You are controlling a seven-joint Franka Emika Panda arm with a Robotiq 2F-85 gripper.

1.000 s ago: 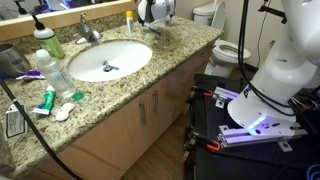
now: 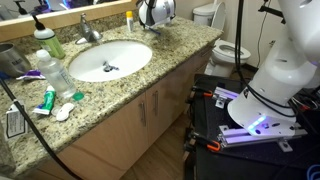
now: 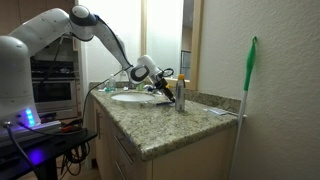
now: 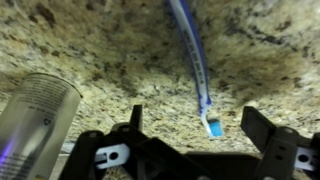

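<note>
A blue toothbrush [image 4: 193, 50] lies on the speckled counter in the wrist view, its bristled head pointing toward my gripper. The gripper is open, with one finger on either side of the head's line and nothing held. In exterior view 2 the gripper [image 3: 168, 93] hangs low over the counter beside a grey can [image 3: 180, 97]. That same can [image 4: 36, 122] fills the left of the wrist view. From exterior view 1 the gripper is small at the counter's far end, and the toothbrush is hard to make out there.
A white sink basin [image 2: 108, 60] is set into the granite counter [image 2: 100, 105]. Near it stand a clear bottle [image 2: 55, 75], a green soap bottle [image 2: 48, 40] and a green-white tube [image 2: 45, 101]. A yellow-capped bottle [image 2: 129, 21] stands near the arm. Bare counter lies before the can.
</note>
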